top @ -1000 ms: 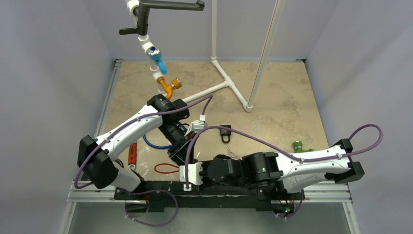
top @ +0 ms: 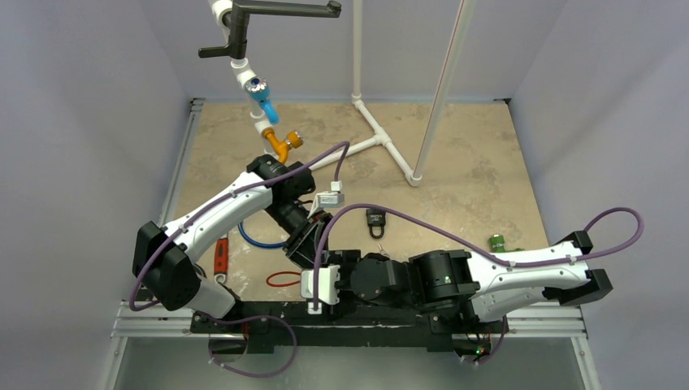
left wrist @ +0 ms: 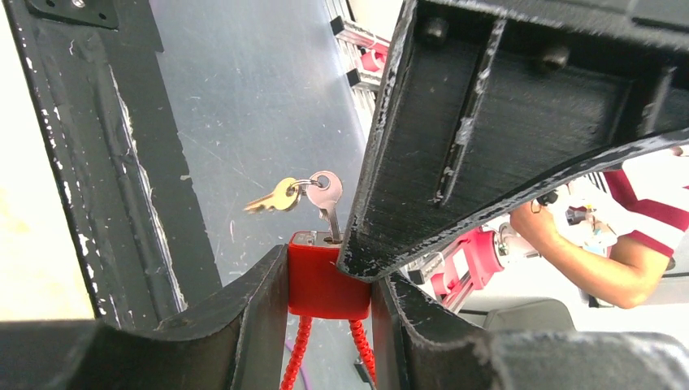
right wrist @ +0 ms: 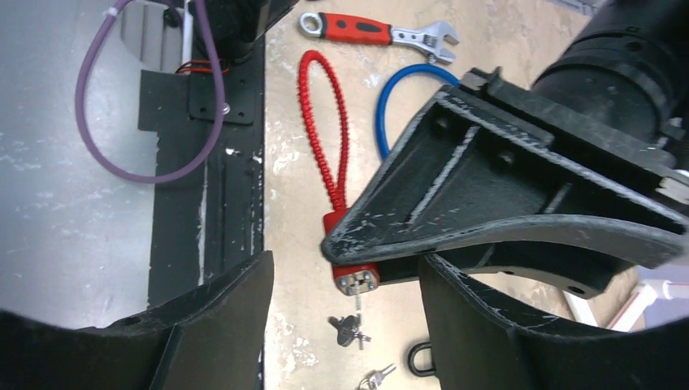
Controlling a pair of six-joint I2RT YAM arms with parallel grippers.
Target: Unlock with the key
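Observation:
In the left wrist view my left gripper is shut on the red padlock (left wrist: pixel 325 294), whose red cable shackle (left wrist: pixel 297 353) runs downward. A silver key (left wrist: pixel 325 192) has its blade in the padlock's keyhole. From its ring a gold key (left wrist: pixel 276 197) sticks out sideways. My right gripper stands open in the right wrist view, its fingers apart on either side of the key head (right wrist: pixel 345 329) and touching neither key. One right finger (left wrist: pixel 479 138) covers part of the padlock's top corner. From above, arms hide the padlock body; only its red loop (top: pixel 283 279) shows.
On the board lie a black padlock (top: pixel 375 221), loose keys (top: pixel 383 251), a blue cable (top: pixel 253 241) and a red-handled wrench (top: pixel 221 258). White pipes (top: pixel 379 140) stand behind. A green fitting (top: pixel 498 243) sits at right, with bare board between.
The key head is hidden from above by the grippers. The red loop has moved slightly right.

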